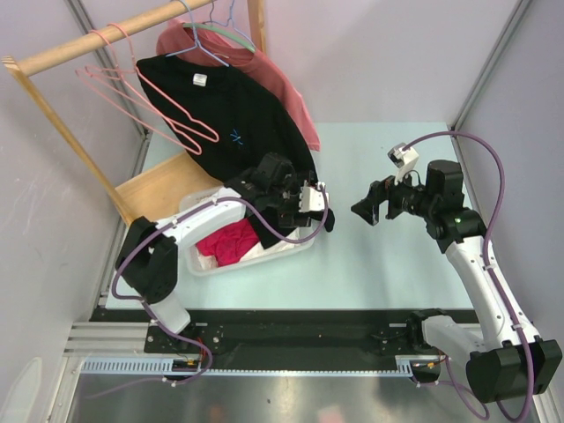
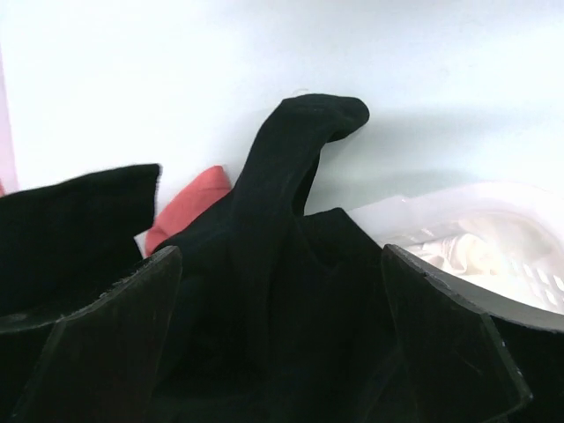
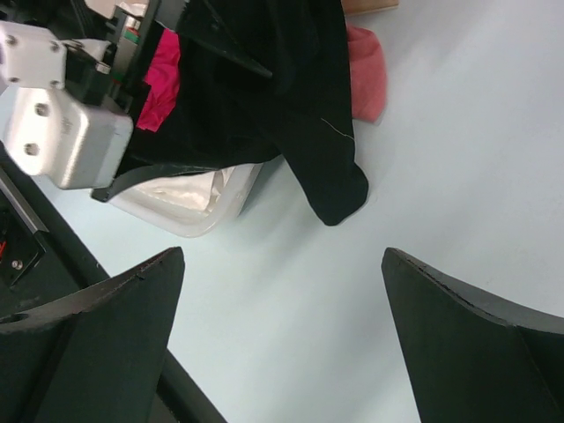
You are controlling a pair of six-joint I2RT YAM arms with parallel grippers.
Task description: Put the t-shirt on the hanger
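A black T-shirt (image 1: 216, 106) hangs from the rack beside a pink shirt (image 1: 300, 101). More black cloth (image 2: 264, 229) drapes over the plastic bin (image 1: 211, 269), with a sleeve reaching onto the table. My left gripper (image 1: 298, 211) is low over this cloth; its fingers are apart in the left wrist view, with black fabric beneath them. My right gripper (image 1: 377, 196) stands open above the bare table on the right, nothing between its fingers.
Pink hangers (image 1: 210, 134) and blue hangers dangle from the wooden rail (image 1: 70, 48). Red cloth (image 1: 225, 242) and white cloth lie in the bin. The table's right side (image 1: 379, 264) is clear.
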